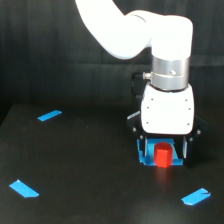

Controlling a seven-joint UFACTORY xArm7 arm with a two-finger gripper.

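A small red object (163, 156) stands upright below the white hand of the arm, right of the table's middle. Blue material (146, 158) surrounds it on the left and right; whether this is a flat marking or part of a thing cannot be made out. My gripper (163, 143) is right above or around the red object, seen with the broad white hand in front. The fingers are too small and dark here to show if they touch it, so its state is unclear.
Blue tape strips lie on the dark table at the back left (50, 115), front left (24, 189) and front right (196, 197). The table's left and middle are otherwise clear. A dark curtain (50, 60) hangs behind.
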